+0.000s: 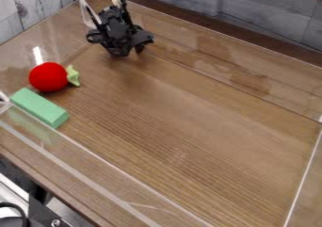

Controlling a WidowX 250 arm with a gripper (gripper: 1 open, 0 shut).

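My dark gripper (119, 38) is at the upper left of the camera view, low over the wooden table, its wrist and cables rising toward the top edge. It is small and dark here, so I cannot tell whether it is open or shut or holds anything. A red ball-like object (49, 77) with a small green part lies below and left of it. A green block (40, 109) lies further toward the near left.
The wooden table (201, 127) is clear across its middle and right. Its left edge runs close by the green block. A dark round shape (10, 215) shows at the bottom left corner.
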